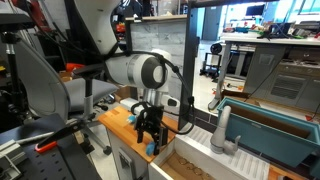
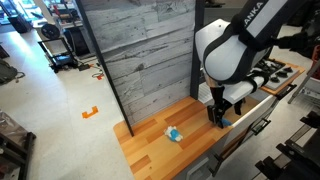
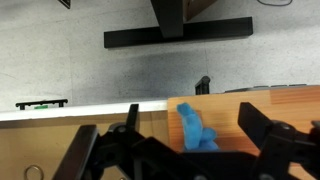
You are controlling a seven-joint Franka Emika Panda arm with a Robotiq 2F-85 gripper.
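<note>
My gripper is open above a blue object [image 3: 197, 132] lying near the edge of the wooden tabletop [image 3: 280, 97]. In the wrist view the blue object shows between the two dark fingers, its lower part hidden by the gripper body. Exterior view 1 has the gripper [image 1: 152, 136] low over that blue object [image 1: 152, 149]; whether they touch I cannot tell. Farther back on the wood sits a small light-blue and white object [image 2: 173, 133], apart from the gripper.
Beside the wooden top is an open, light-wood compartment [image 1: 190, 170] with a white rim. A teal bin [image 1: 262, 128] and a gray toy faucet [image 1: 222, 130] stand beyond it. Bare wood [image 2: 150, 155] surrounds the light-blue and white object.
</note>
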